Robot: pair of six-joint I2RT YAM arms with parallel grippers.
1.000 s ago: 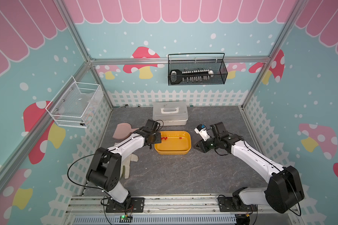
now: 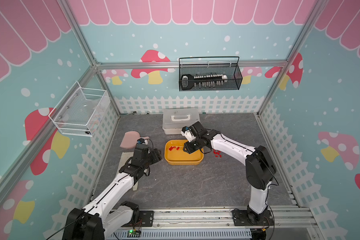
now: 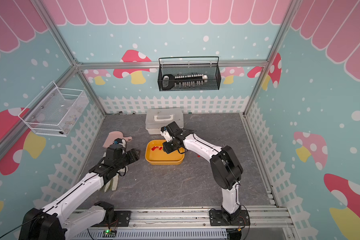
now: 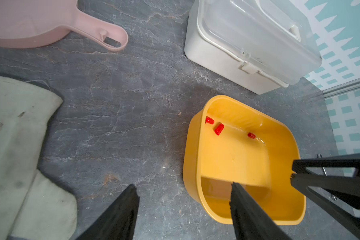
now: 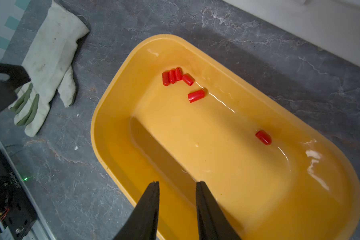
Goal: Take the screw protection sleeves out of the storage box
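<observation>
Several small red sleeves lie on the floor of the yellow box. Most are bunched in its far left corner, and one sleeve sits apart along the far wall. Over the box's right half is my right gripper, its fingers parted with only yellow plastic seen between them. My left gripper stands open and empty just left of the box. More red sleeves are scattered on the table right of the box, partly behind the right arm.
Behind the box stands a lidded toolbox. A pink dustpan and pale gloves lie on the left. The front middle of the table is clear. A black wire basket hangs on the back wall.
My right gripper has come left from beside the box to over it. The left arm has backed off from the box's left edge toward the front left. The table sleeves are now partly uncovered.
</observation>
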